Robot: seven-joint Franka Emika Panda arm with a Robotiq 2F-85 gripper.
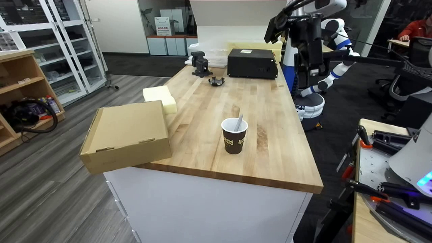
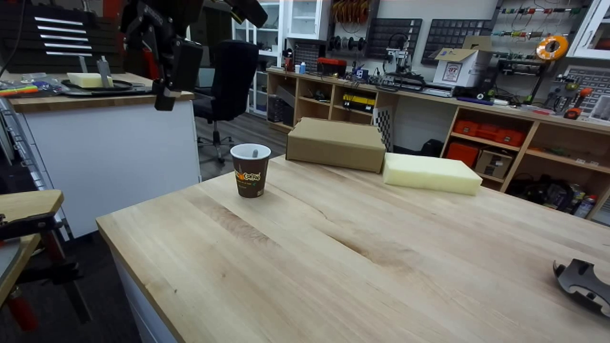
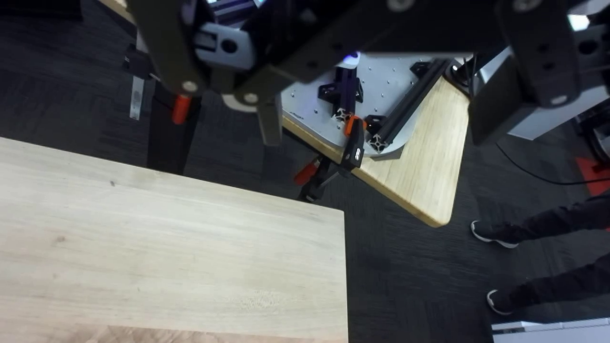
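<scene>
High at the upper right of exterior view 1, the black gripper hangs over the table's right edge, well apart from the cup. Across the top of the wrist view the gripper is open, its two fingers wide apart and nothing between them. A dark brown paper cup (image 1: 234,139) with a white rim stands upright on the wooden table (image 1: 279,162). Inside it leans a grey stick-like utensil (image 1: 239,122); its lower part is hidden. The same cup (image 2: 249,177) is left of centre in exterior view 2. The wrist view does not show the cup.
A closed cardboard box (image 1: 127,129) overhangs the table's left edge, with a pale yellow foam block (image 1: 161,98) behind it. Farther back sit a black case (image 1: 251,64), a black device (image 1: 200,64) and a curved dark part (image 1: 216,81). Bare tabletop surrounds the cup.
</scene>
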